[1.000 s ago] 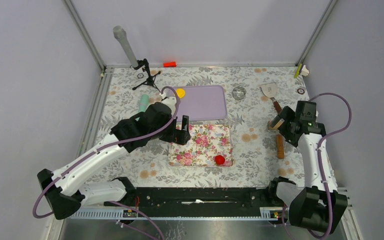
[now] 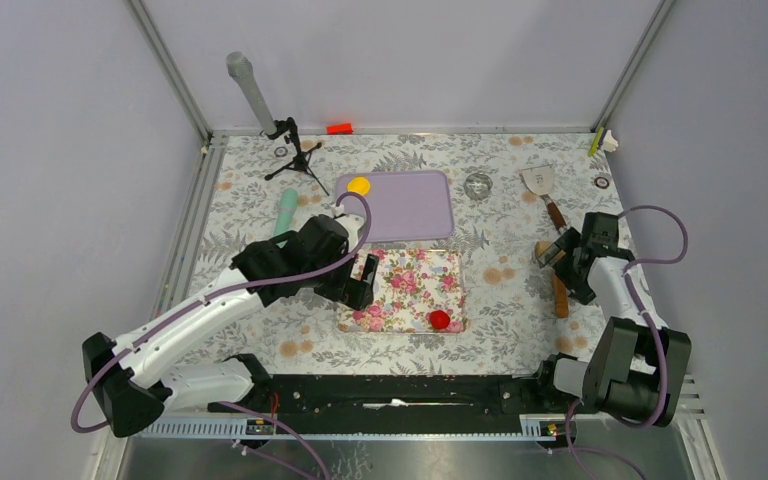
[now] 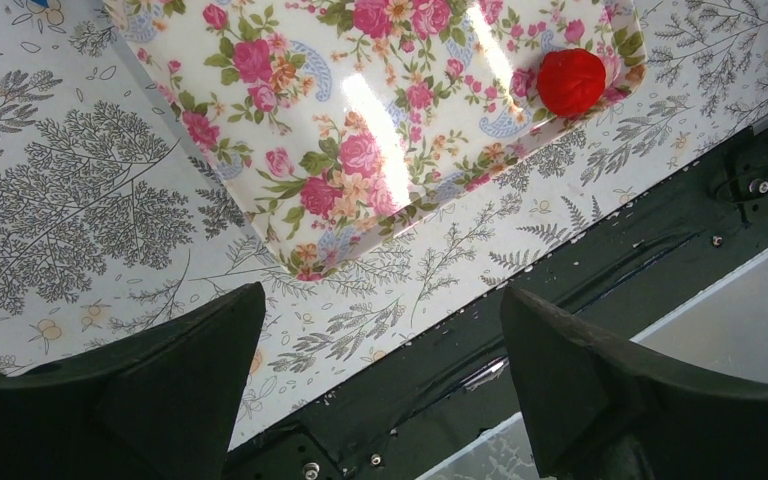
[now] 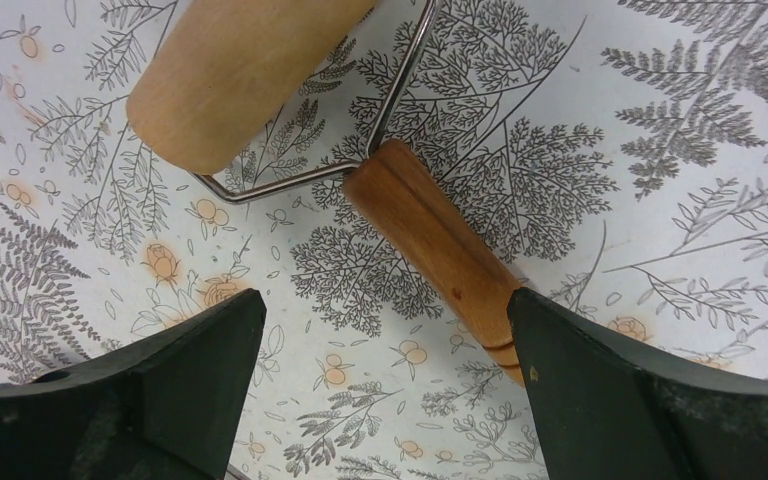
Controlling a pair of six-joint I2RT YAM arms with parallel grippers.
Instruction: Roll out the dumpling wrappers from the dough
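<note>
A red dough lump (image 2: 439, 320) sits at the near right of the floral board (image 2: 405, 285); the left wrist view shows the dough (image 3: 571, 80) too. My left gripper (image 2: 360, 282) hangs open over the board's left part, empty. On the right, my right gripper (image 2: 560, 250) is open above a wooden roller with a wire frame. In the right wrist view the roller (image 4: 235, 75) lies at the top and its handle (image 4: 430, 240) runs diagonally between the open fingertips, which are not closed on it.
A lilac tray (image 2: 405, 205) with a yellow piece (image 2: 359, 186) lies behind the board. A spatula (image 2: 539, 180), glass bowl (image 2: 477, 186), mint cylinder (image 2: 288, 208) and tripod (image 2: 300, 155) stand or lie around. The middle right of the table has the wooden roller on it.
My right gripper and arm have moved lower over the roller. My left gripper has shifted slightly toward the table's front, over the board.
</note>
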